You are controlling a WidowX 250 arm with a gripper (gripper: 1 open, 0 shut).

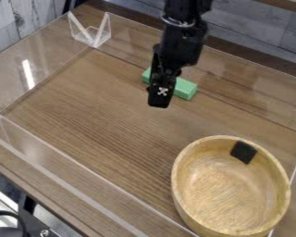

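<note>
The black gripper [161, 91] reaches down from the top centre over a green block [183, 89] on the wooden table [101, 139]. It is open, its lower end just in front of the block, which it partly hides. Whether it touches the block cannot be told. A large tan round bowl [228, 204] sits at the lower right, with a black block [243, 152] on its rim or inside near the back.
A clear plastic or wire holder [92, 32] stands at the back left. Table edges run along the left and back. The left and middle of the table are clear. A black cable [5, 215] shows at the lower left corner.
</note>
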